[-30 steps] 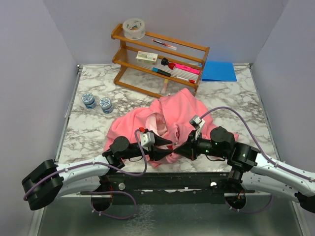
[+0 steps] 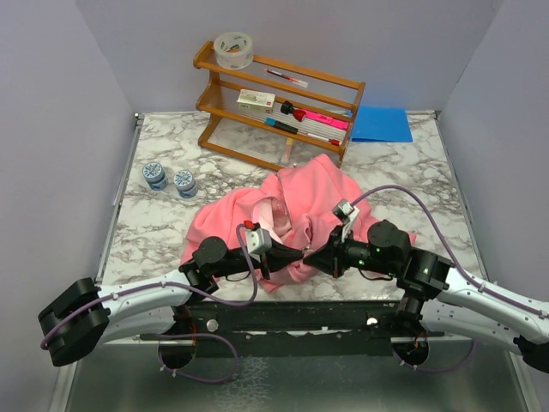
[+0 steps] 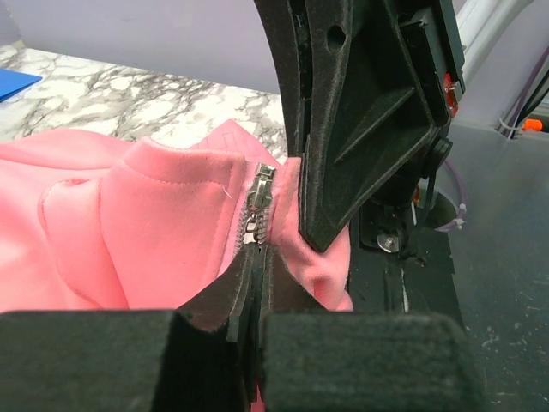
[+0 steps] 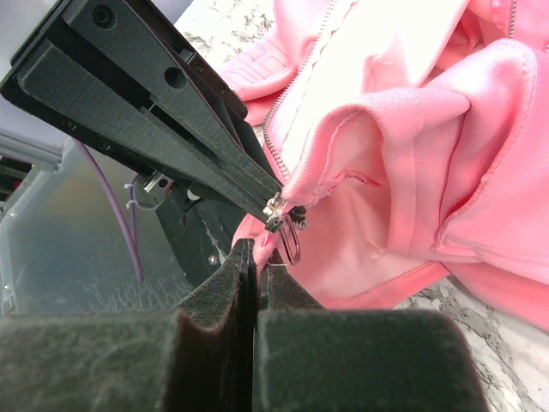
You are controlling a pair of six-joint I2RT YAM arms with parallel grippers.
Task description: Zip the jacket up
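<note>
The pink jacket (image 2: 317, 189) lies on the marble table under both arms, its front edge raised between them. My left gripper (image 2: 296, 256) is shut at the zipper (image 3: 258, 197), its tips just at the lower end of the metal slider; whether it pinches anything is hard to see. My right gripper (image 2: 313, 258) is shut low on the pink fabric edge below the slider (image 4: 276, 215), where a thin strip of cloth shows between its fingers. The two grippers' tips nearly meet at that spot.
A wooden rack (image 2: 217, 60) with pens and boxes stands at the back, a blue folder (image 2: 383, 124) beside it. Two jars (image 2: 154, 174) sit at the left. Bare marble shows at both sides.
My left gripper has closed; its fingers stood apart a second ago. The right arm looks unchanged.
</note>
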